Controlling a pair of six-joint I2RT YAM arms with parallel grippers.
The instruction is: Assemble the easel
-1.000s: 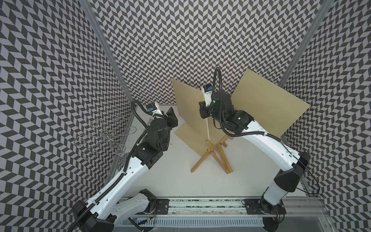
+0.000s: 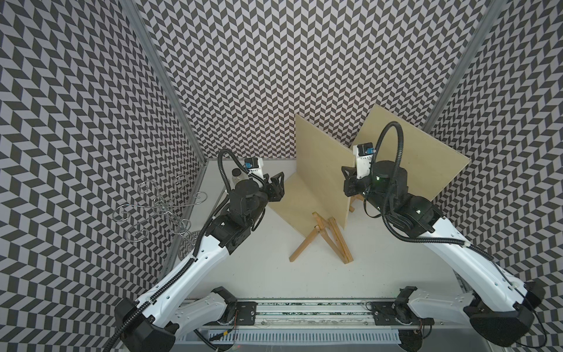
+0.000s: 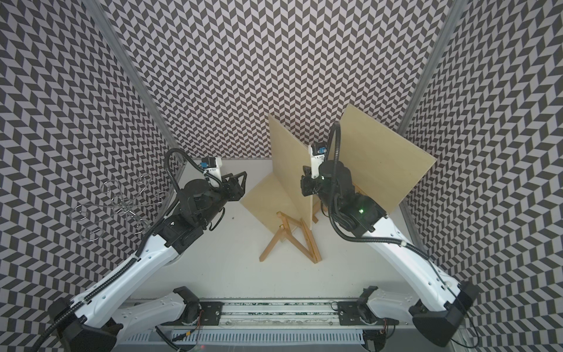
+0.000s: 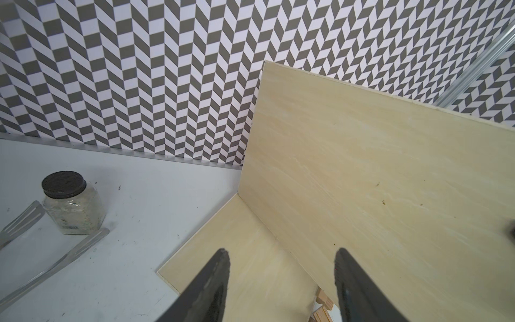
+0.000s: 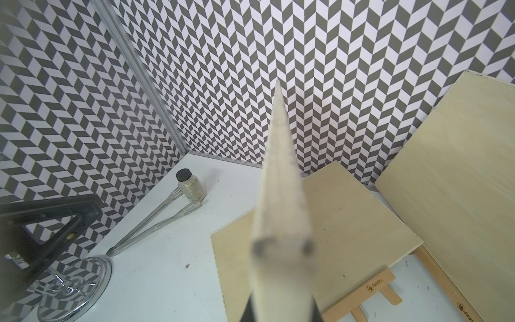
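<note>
An upright plywood board (image 2: pixel 319 158) stands over a flat board (image 2: pixel 290 205), its edge in my right gripper (image 2: pixel 349 180), which is shut on it; the edge fills the middle of the right wrist view. My left gripper is open and empty, left of that board and facing it. A third board (image 2: pixel 410 146) leans at the right. Wooden easel parts (image 2: pixel 340 246) lie crossed at the front centre, with another wooden piece (image 5: pixel 375 284) under the boards in the right wrist view.
A lidded jar (image 4: pixel 72 209), metal tongs (image 4: pixel 69 255) and shiny wire-and-base objects (image 5: pixel 75 284) are at the left. The front of the white table (image 2: pixel 264 272) is otherwise clear. Patterned walls surround the back and sides.
The upright board and my right gripper have moved rightward. My left gripper has also shifted right and slightly turned. The flat board and crossed wooden parts lie as before.
</note>
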